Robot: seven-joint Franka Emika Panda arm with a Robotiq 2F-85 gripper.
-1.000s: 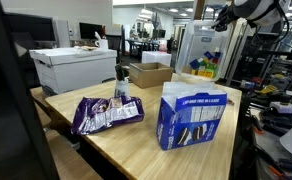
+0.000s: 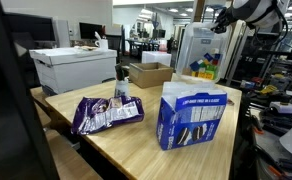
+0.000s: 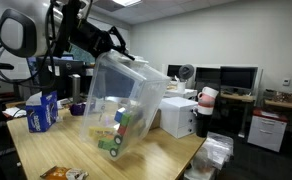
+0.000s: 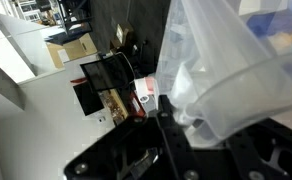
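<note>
A clear plastic bin (image 3: pixel 136 85) hangs tilted above the table, with coloured toy blocks (image 3: pixel 114 137) showing low in it or through its wall. At its upper rim my gripper (image 3: pixel 118 45) is shut on the bin. The wrist view has the translucent bin wall (image 4: pixel 211 75) running between the fingers and filling much of the picture. From the far right of exterior view 1, the same bin (image 2: pixel 196 48) appears held high over the table's far end. The blocks lie inside the bin.
On the table (image 2: pixel 136 155) are a blue cookie box (image 2: pixel 191 118), a purple snack bag (image 2: pixel 108 114), a clear bottle (image 2: pixel 122 82) and a cardboard box (image 2: pixel 150 75). A flat packet (image 3: pixel 64 173) lies at the near edge. Bare tabletop shows beneath the bin.
Hardly anything differs; the arm and bin at the far right have shifted only slightly, while the table items stay put.
</note>
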